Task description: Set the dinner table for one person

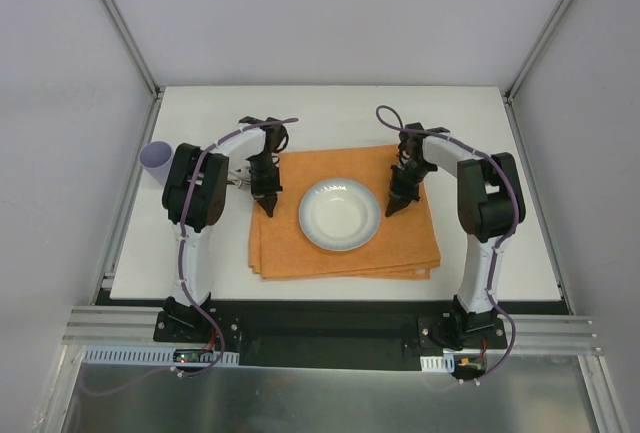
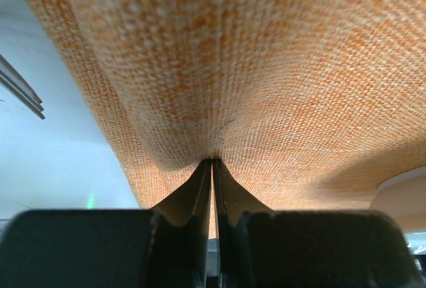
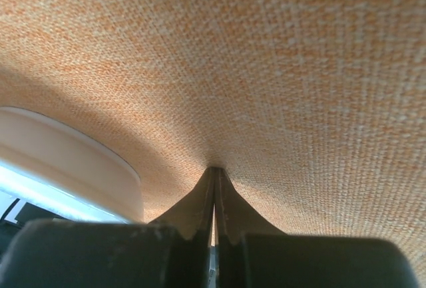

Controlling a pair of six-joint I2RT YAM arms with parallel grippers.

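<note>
An orange cloth mat, folded in layers with slightly offset edges, lies mid-table. A white plate rests on it. My left gripper is shut at the mat's left side; in the left wrist view its fingertips meet the cloth by the upper layer's edge, with nothing showing between them. To the plate's right, my right gripper is also shut, its tips against the cloth and nothing visible between them. Fork tines lie on the white table left of the mat.
A purple cup stands at the table's left edge, close to the left arm. Partly hidden behind that arm are light-coloured items. Bare white table shows behind the mat and to its right.
</note>
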